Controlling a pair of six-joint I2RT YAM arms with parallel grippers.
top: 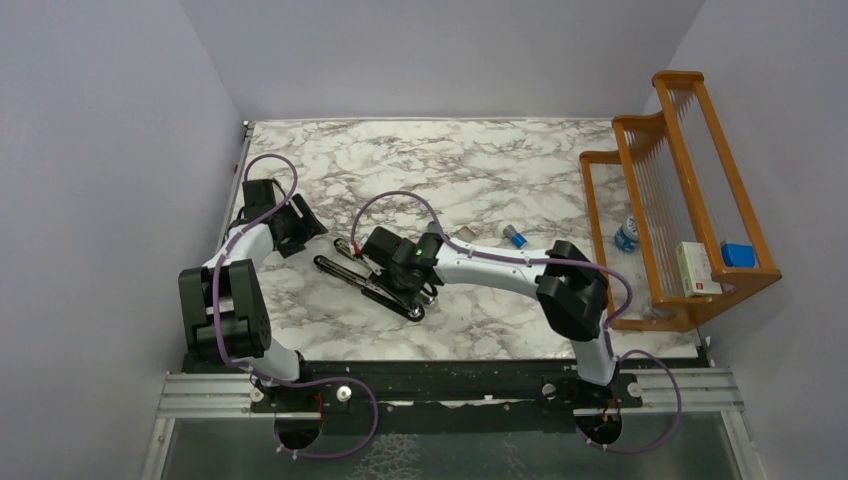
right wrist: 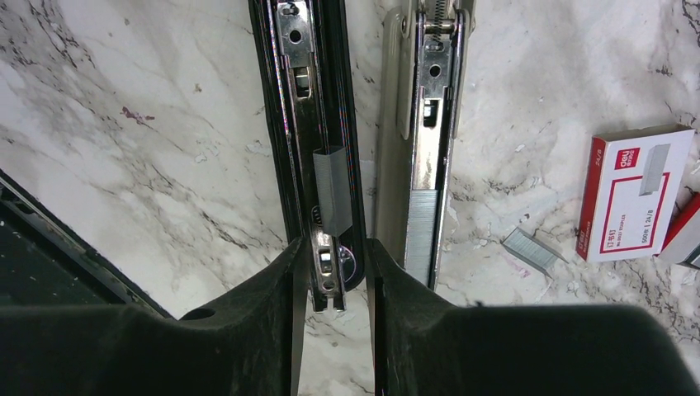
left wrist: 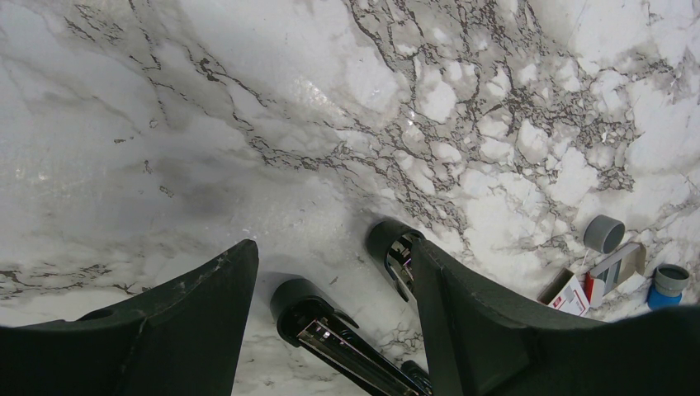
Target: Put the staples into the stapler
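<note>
In the right wrist view a black stapler (right wrist: 276, 124) lies spread open, its metal magazine (right wrist: 301, 120) exposed. A grey staple strip (right wrist: 333, 190) rests askew along the magazine's right side, near the front end, not lined up with the channel. Just past the strip my right gripper is part open, a finger to either side of the magazine's tip; I see nothing gripped. A second stapler (right wrist: 425, 148) lies parallel, with staples (right wrist: 422, 227) in its channel. Just by the staplers' left ends, at the table's left, my left gripper is part open and empty above bare marble.
A loose staple piece (right wrist: 532, 250) and a red-and-white staple box (right wrist: 636, 194) lie right of the staplers. A blue-capped cylinder (top: 514, 236) stands farther right, before a wooden rack (top: 655, 130). The back of the table is clear.
</note>
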